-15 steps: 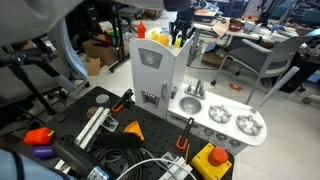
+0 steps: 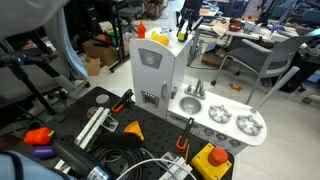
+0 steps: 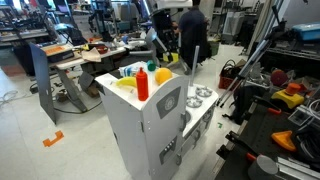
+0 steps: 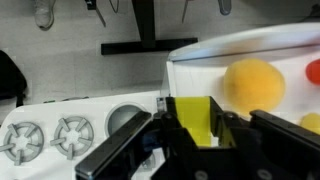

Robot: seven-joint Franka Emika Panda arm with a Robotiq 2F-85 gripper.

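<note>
My gripper is shut on a yellow block [image 4: 195,117], which shows between the dark fingers in the wrist view. It is over the edge of the white toy cabinet [image 2: 152,75], on the side towards the sink. In exterior view 1 the yellow block [image 2: 181,37] hangs under the gripper near the cabinet's top right corner. How far it stands above the cabinet top is hard to tell.
On the cabinet top lie an orange-yellow ball [image 4: 252,84] and a red item [image 3: 142,83]. Beside the cabinet is a white toy stove with a sink [image 2: 190,105] and burners [image 2: 220,114]. A black table [image 2: 130,150] with tools and cables stands in front.
The gripper and the yellow block have risen slightly at the cabinet's right corner. The cabinet and stove stay where they were.
</note>
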